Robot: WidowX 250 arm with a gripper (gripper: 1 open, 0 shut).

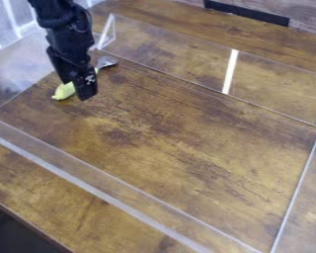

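My black gripper (pixel 78 87) reaches down at the upper left of the camera view, its fingertips low beside a pale yellow-green elongated object (pixel 62 92) lying on the wooden board, partly hidden by the gripper. Whether the fingers are on either side of it I cannot tell. A small silver metal item (pixel 107 63) lies just behind the gripper, to its right.
Clear plastic walls (pixel 229 71) border the wooden work area (pixel 188 138) on the visible sides. The middle and right of the board are bare. A dark strip (pixel 247 12) sits at the back edge.
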